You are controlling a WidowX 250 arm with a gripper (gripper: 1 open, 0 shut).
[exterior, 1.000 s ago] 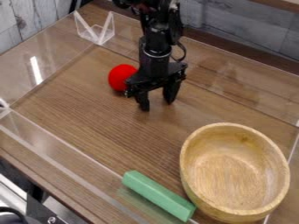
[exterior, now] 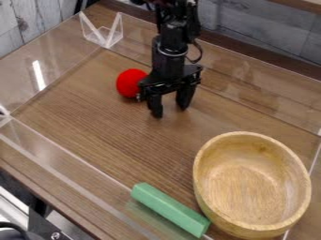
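Observation:
A black robot arm comes down from the top centre, its gripper (exterior: 171, 94) low over the wooden table (exterior: 94, 150). A red ball (exterior: 130, 82) sits beside the gripper, just to its left. The fingers are dark and small in this view, and they are open.
A beige oval bowl (exterior: 251, 183) fills the lower right, with a green bar (exterior: 170, 208) left of it at the front edge. A clear plastic object (exterior: 104, 30) stands at the back left. The middle and left of the table are otherwise clear.

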